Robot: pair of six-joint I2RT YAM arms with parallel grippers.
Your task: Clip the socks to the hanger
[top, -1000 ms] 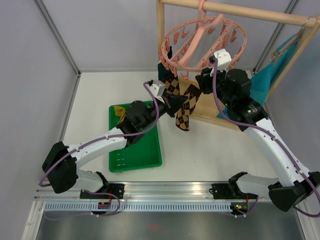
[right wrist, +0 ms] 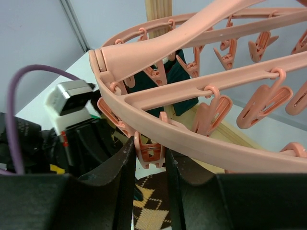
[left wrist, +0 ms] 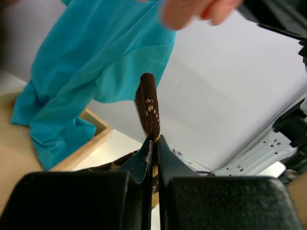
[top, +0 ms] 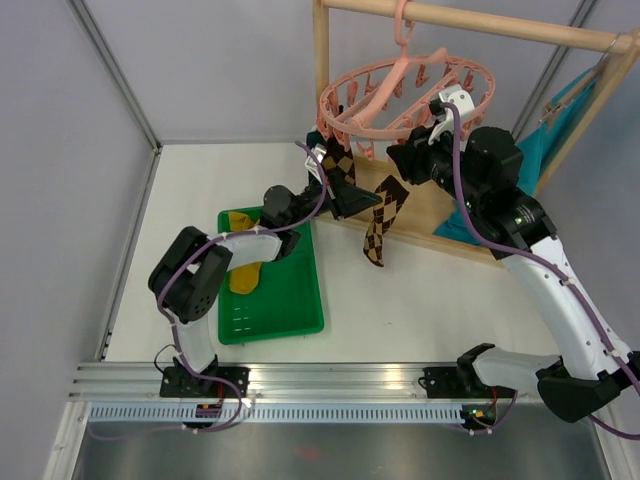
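A brown-and-tan checkered sock (top: 385,220) is pinched by my left gripper (top: 375,199); in the left wrist view the closed fingertips grip the sock (left wrist: 149,108), a dark edge standing up beyond them. The pink round hanger (top: 345,125) hangs from the wooden bar. My right gripper is shut on one of its pink clips (right wrist: 150,157) at the rim. Below that clip, the checkered sock (right wrist: 152,203) shows in the right wrist view, apart from it. Another checkered sock (top: 341,160) hangs at the ring's left side, beside a dark teal one (top: 316,138).
The green tray (top: 308,318) at left holds yellow cloth (top: 243,277). A teal cloth (top: 535,150) hangs on the wooden frame (top: 600,100) at right. Other clips (right wrist: 261,45) dangle close around my right gripper. The front middle of the white table (top: 390,315) is clear.
My left arm has folded and shifted, its gripper moving slightly right with the sock, which is now narrower and turned. The right gripper has stayed at the rim, its wrist tilting a little right.
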